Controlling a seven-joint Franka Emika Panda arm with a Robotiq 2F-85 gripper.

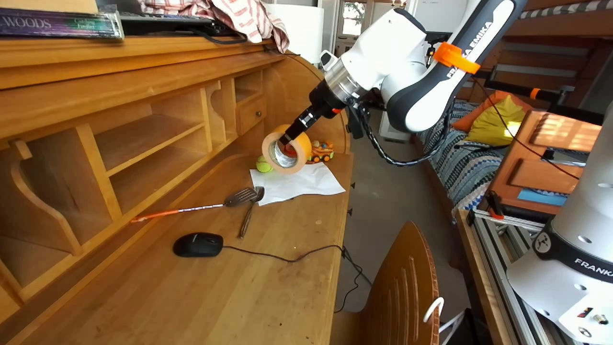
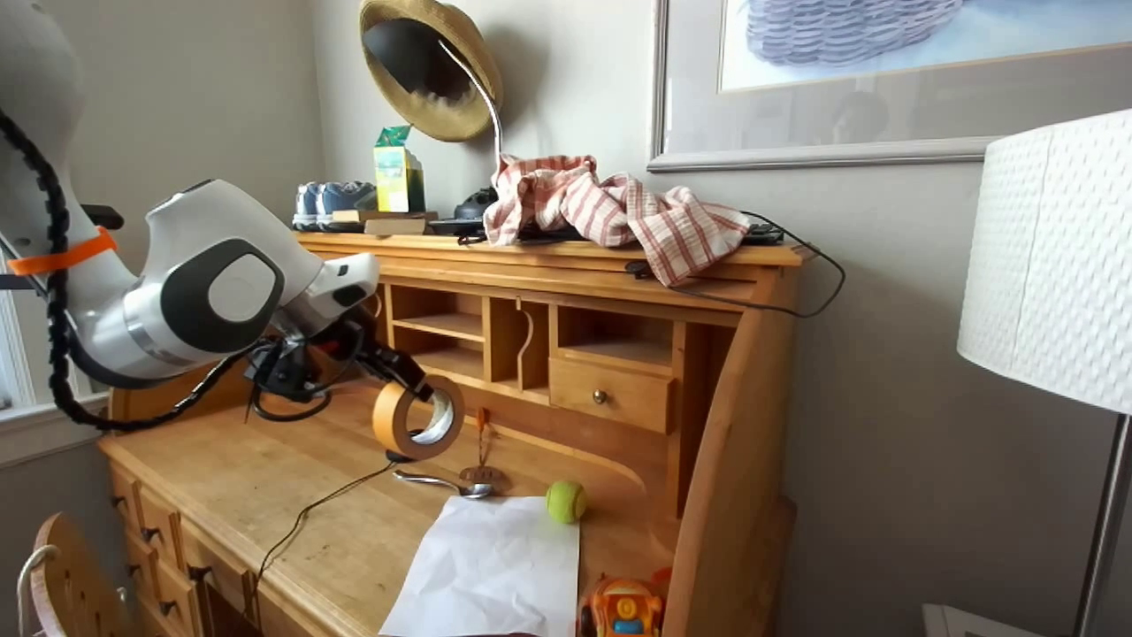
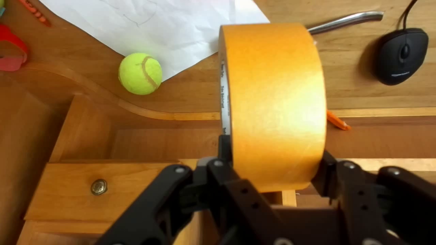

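A wide roll of orange-yellow tape is clamped across its width between the black fingers of my gripper. In exterior view 1 the tape roll hangs in the air above the far part of the desk, with the gripper shut on its upper rim. The roll's round side faces that camera. Exterior view 2 shows the tape roll clear of the desktop, below my gripper.
On the desk lie a white paper, a tennis ball, an orange toy car, a spatula, a spoon and a black mouse with its cable. Wooden cubbyholes line the back. The near desktop is clear.
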